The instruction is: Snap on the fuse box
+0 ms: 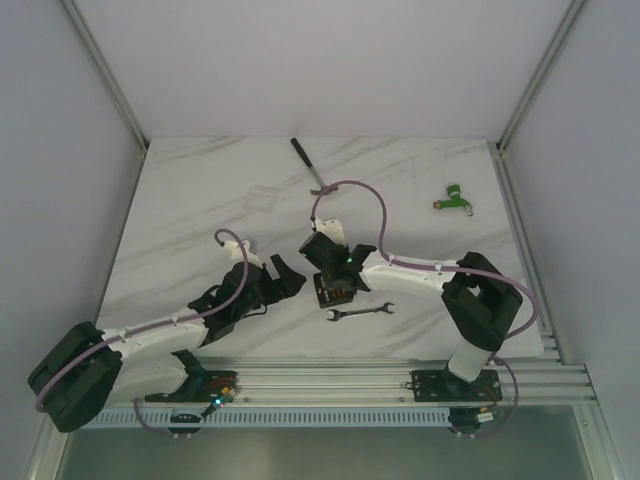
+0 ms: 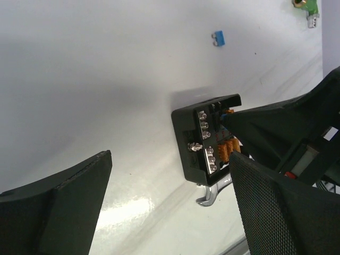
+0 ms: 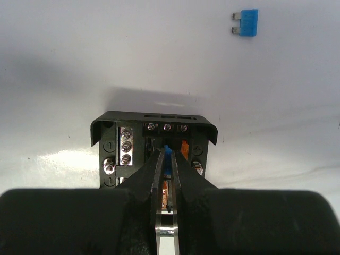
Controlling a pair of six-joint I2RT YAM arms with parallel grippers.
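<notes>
The black fuse box [image 3: 109,138] lies on the white table, with metal screw terminals and orange fuses in its slots. My right gripper is closed over its middle on a blue fuse [image 3: 168,166], which is down among the slots; whether it is seated, I cannot tell. A loose blue fuse [image 3: 247,23] lies on the table beyond the box. My left gripper [image 1: 286,275] stands open to the left of the box, empty between its fingers.
A wrench [image 1: 360,311] lies just below the box. A hammer [image 1: 310,165], a clear tray [image 1: 262,197] and a green valve [image 1: 452,200] lie farther back. The table's left part is mostly clear.
</notes>
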